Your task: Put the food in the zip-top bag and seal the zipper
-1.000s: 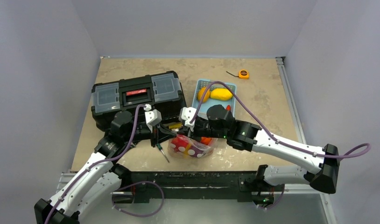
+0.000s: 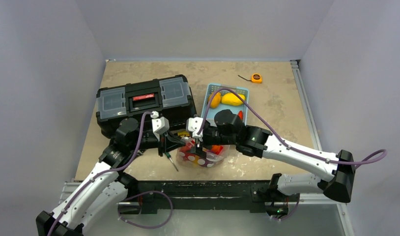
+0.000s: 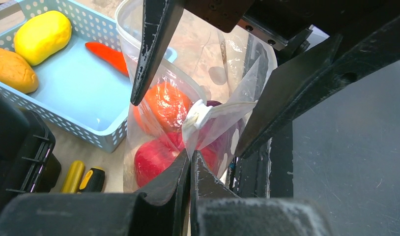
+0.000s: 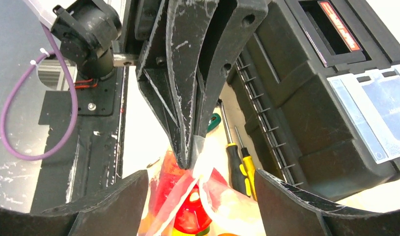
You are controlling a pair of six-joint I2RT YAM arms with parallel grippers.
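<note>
In the left wrist view, the clear zip top bag (image 3: 131, 162) stands with its mouth partly open; a shiny orange fruit (image 3: 166, 105) and a red one (image 3: 156, 160) are inside. A white slider (image 3: 198, 114) sits at the near corner of its zipper. My left gripper is shut, its tips pinching the bag's corner just below the slider. Spread on either side of that corner are the fingers of my right gripper, open, with the slider between them but not clasped. From the top, the arms cover much of the bag's mouth.
Behind the bag, a blue basket (image 2: 225, 84) holds a yellow mango (image 2: 231, 100), an orange-yellow one (image 2: 215, 101) and a red chili (image 3: 108, 56). The black toolbox (image 2: 144, 81) stands close at the left. Screwdrivers (image 4: 237, 167) lie beside it. The table's right side is clear.
My right gripper has opened and its hand has tilted and shifted slightly left, toward the left gripper. The left arm stays in place, and the bag barely moved.
</note>
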